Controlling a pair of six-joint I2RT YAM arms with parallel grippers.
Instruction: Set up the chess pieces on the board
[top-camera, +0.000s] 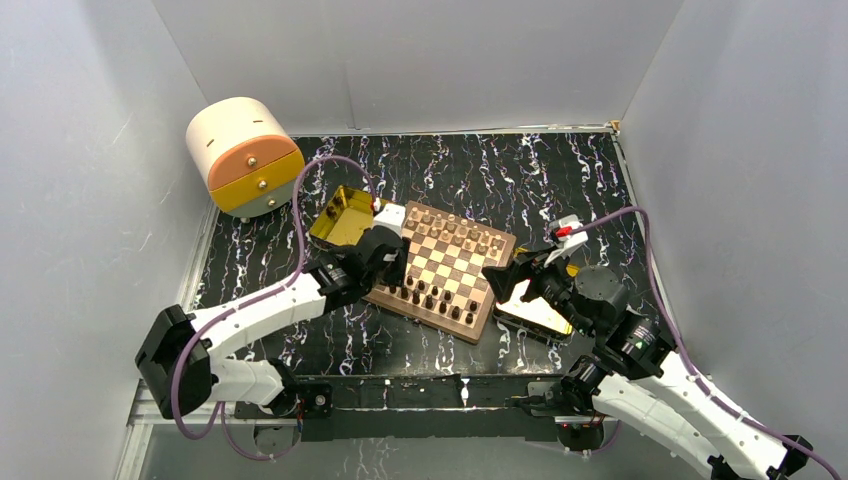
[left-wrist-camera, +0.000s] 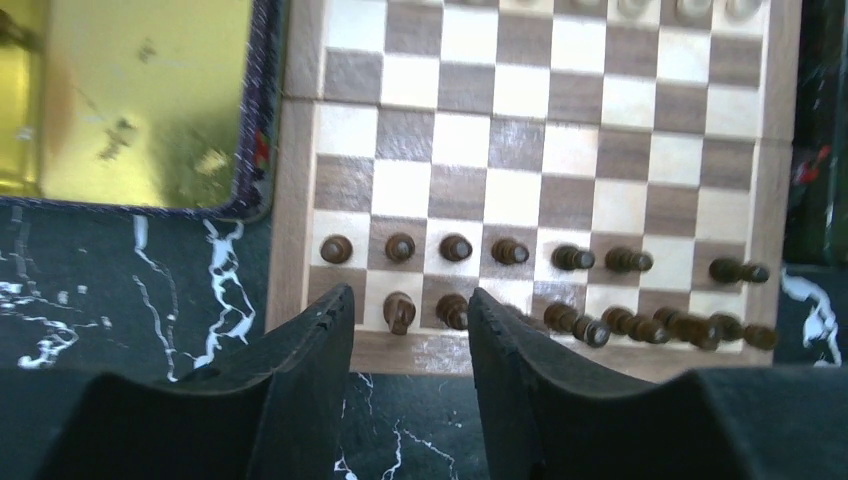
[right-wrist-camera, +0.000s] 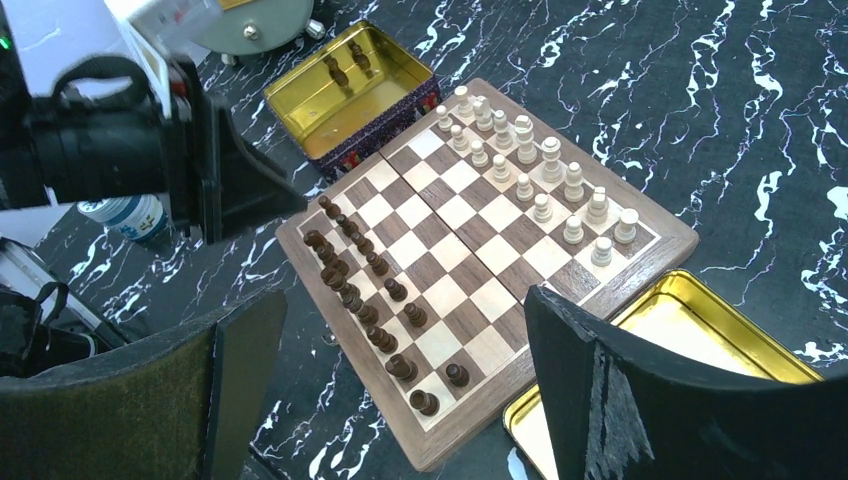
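The wooden chess board (right-wrist-camera: 440, 205) lies on the marbled table. White pieces (right-wrist-camera: 551, 160) stand in two rows along its far side. Along the near side are two rows of dark pieces (right-wrist-camera: 378, 263), the front one with a gap near its right end. Over the near left part of the board, my left gripper is open above a dark piece (left-wrist-camera: 400, 310), its fingers empty. The left corner square beside that piece looks bare. Two dark pieces (right-wrist-camera: 336, 72) lie in the gold tin (right-wrist-camera: 310, 135). My right gripper hangs open and empty at the board's right.
Beneath my right arm a second gold tin (right-wrist-camera: 690, 310) adjoins the board's right side. A drum-shaped drawer box (top-camera: 245, 155) stands at the back left. In the right wrist view a white and blue jar (right-wrist-camera: 125, 215) shows near the left arm. The back right table is free.
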